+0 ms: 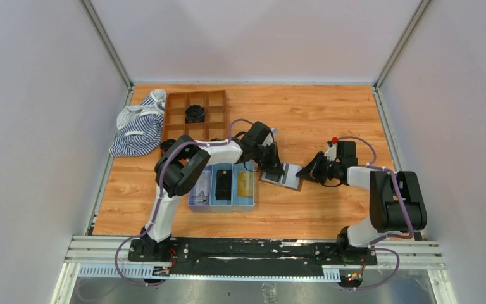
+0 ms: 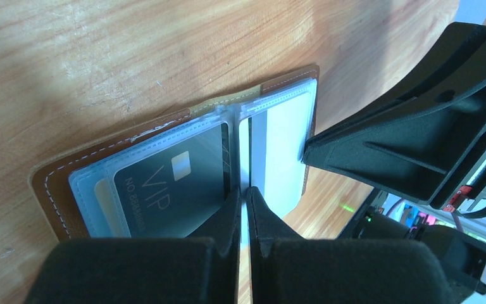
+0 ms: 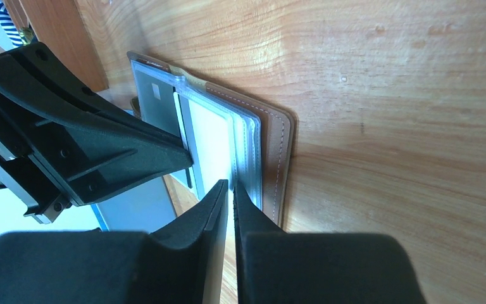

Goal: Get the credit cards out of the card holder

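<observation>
The open brown card holder (image 1: 291, 183) lies on the table, its clear sleeves holding a dark VIP card (image 2: 164, 183) and a white card (image 2: 285, 139). My left gripper is shut at the middle fold, by the white sleeve's edge. My right gripper is shut on the edge of the white card's sleeve at the holder's right side; how much it grips is unclear.
A blue compartment box (image 1: 248, 202) stands left of the holder. Behind it are a wooden divided tray (image 1: 215, 101) and striped cloth (image 1: 133, 142). The table's back right is clear.
</observation>
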